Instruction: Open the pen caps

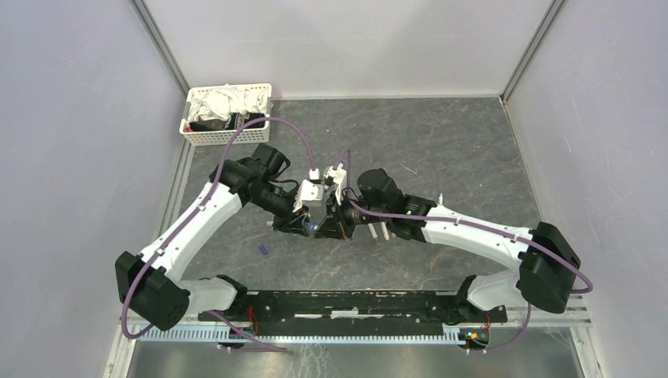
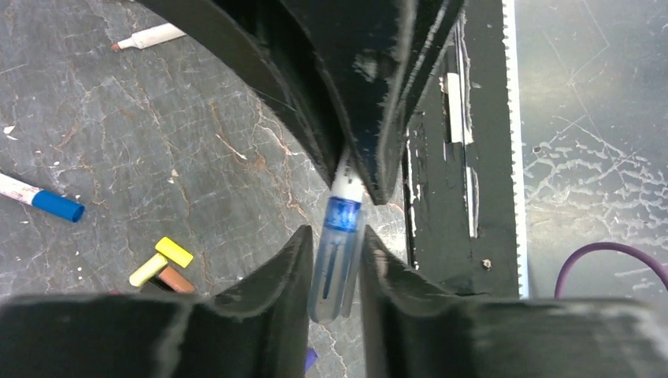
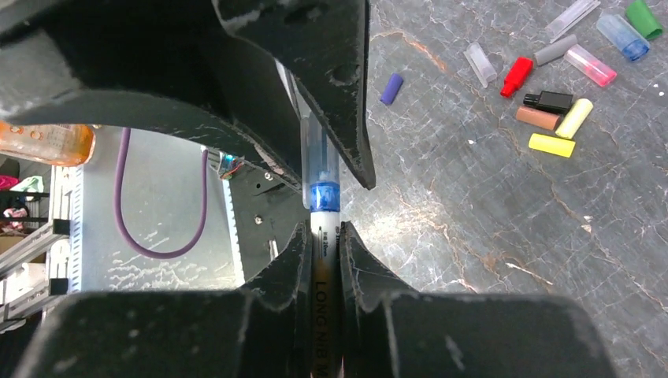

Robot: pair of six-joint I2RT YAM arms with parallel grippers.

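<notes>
A marker pen has a white barrel, a blue band and a clear cap. My right gripper is shut on the barrel and holds the pen above the table. Facing it, my left gripper stands part open, its fingers on either side of the clear cap. Whether both touch the cap I cannot tell. The cap sits on the pen. A white marker with a blue cap lies on the table, as does a bare brown-tipped marker.
Loose caps lie in a group, among them a yellow cap, a red cap and a pink cap. A purple cap lies apart. At the back left stands a white basket. The table's back right is clear.
</notes>
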